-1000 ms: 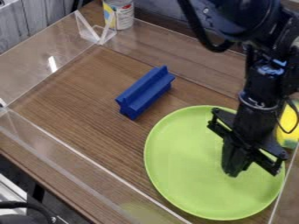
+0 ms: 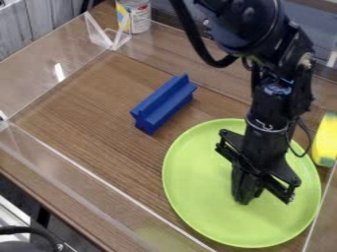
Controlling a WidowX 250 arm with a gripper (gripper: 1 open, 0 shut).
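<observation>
My black gripper [image 2: 245,187] is low over a green plate [image 2: 198,197] at the right, its fingertips down at the plate's surface and close together. It looks shut, and nothing clearly shows between the fingers. A blue block [image 2: 164,101] lies on the wooden table [image 2: 79,128], up and left of the plate.
A yellow object [image 2: 325,138] sits at the right edge, partly behind the arm. A can [image 2: 133,18] stands at the back. Clear plastic edging runs along the table's left and front. The table left of the blue block is clear.
The gripper has moved left across the plate, from its right side toward the middle. The plate and blue block look unmoved.
</observation>
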